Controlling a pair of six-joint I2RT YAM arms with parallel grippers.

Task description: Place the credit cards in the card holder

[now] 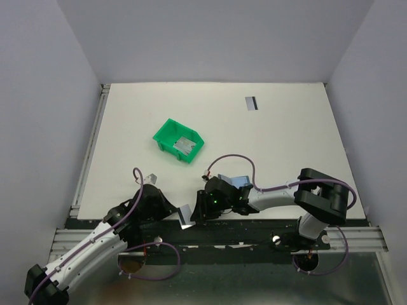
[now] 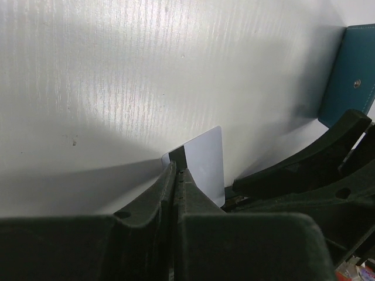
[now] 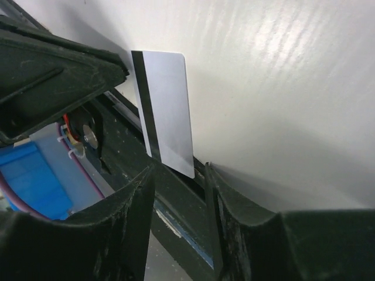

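A white card with a black stripe lies at the table's front edge, partly overhanging it in the right wrist view. At its striped side are the tips of my left gripper, fingers close together; whether the card is between them I cannot tell. My right gripper stands open at the card's other end, with a gap between its fingertips. The blue-green card holder lies on the table beyond the right gripper, partly covered by the right arm in the top view. Another striped card rests at the far right.
A green box with something grey inside stands left of centre. Most of the white table is clear. Both grippers are close together at its front edge.
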